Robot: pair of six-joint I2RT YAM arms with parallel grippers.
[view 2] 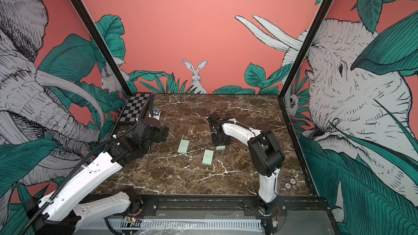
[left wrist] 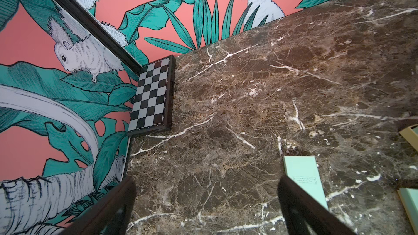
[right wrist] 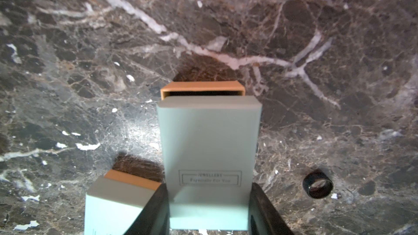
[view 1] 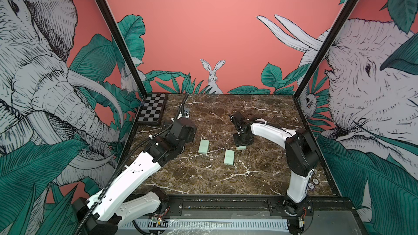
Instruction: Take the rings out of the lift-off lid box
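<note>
In the right wrist view my right gripper is shut on the pale green lid (right wrist: 209, 139) of a jewellery box, over its orange base (right wrist: 202, 85), whose dark interior shows as a slit beyond the lid. A black ring (right wrist: 317, 185) lies on the marble to the right. A second green box (right wrist: 117, 204) sits at lower left. In the top views two more boxes (view 1: 203, 146) (view 1: 229, 157) lie in the middle. My left gripper hangs open over the left of the table, with a green box (left wrist: 304, 174) ahead to its right.
A chessboard (view 1: 150, 108) lies at the back left. Small round objects (view 1: 313, 182) lie at the front right edge. The back centre of the marble table (view 1: 217, 104) is clear.
</note>
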